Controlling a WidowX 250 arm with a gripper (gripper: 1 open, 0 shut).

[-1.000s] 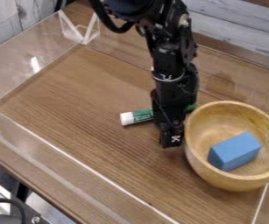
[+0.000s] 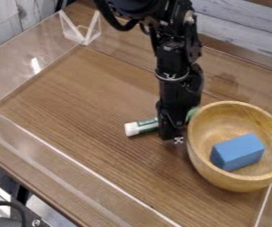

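Observation:
My black gripper hangs down at the centre of the view, its tip low over a white and green tube that lies on the wooden table beside the bowl. The gripper's body hides part of the tube, and I cannot see whether anything is between the fingers. A wooden bowl stands right against the gripper's right side, holding a blue block.
The table is clear to the left. Clear plastic walls line its left and front edges. Cables and a frame show at the bottom left corner, and a white plank wall stands at the back.
Since a second ago the gripper has shifted slightly, and the tube has moved a little toward the front of the table. The bowl and block have stayed in place.

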